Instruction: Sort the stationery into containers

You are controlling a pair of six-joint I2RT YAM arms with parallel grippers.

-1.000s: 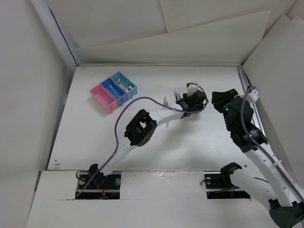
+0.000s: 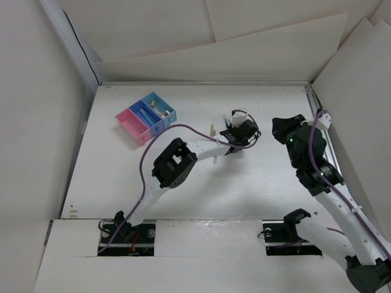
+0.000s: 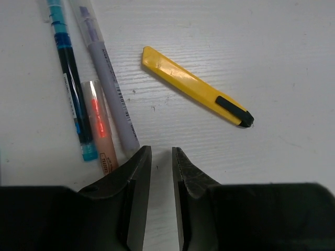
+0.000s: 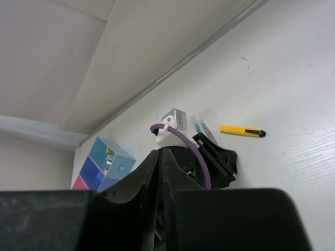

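Note:
In the left wrist view lie a cyan-and-black marker (image 3: 73, 94), a lilac marker (image 3: 110, 89), an orange marker (image 3: 104, 146) and a yellow box cutter (image 3: 188, 83). My left gripper is just beside the markers' near ends, its fingertips slightly apart with bare table between. My right gripper hangs at the table's right in the top view; its fingertips sit close together, and whether it is shut is unclear. The three-compartment pink, blue and teal container (image 2: 134, 127) stands at the back left, with items in the blue and teal compartments.
The left arm (image 2: 177, 163) stretches across the table's middle, partly hiding stationery near its gripper. Bare table (image 2: 104, 183) spans the front left. Pale panels surround the table on the back and sides.
My left gripper has shifted slightly left over the stationery in the top view, with its arm and cable. The right arm is nearly unchanged.

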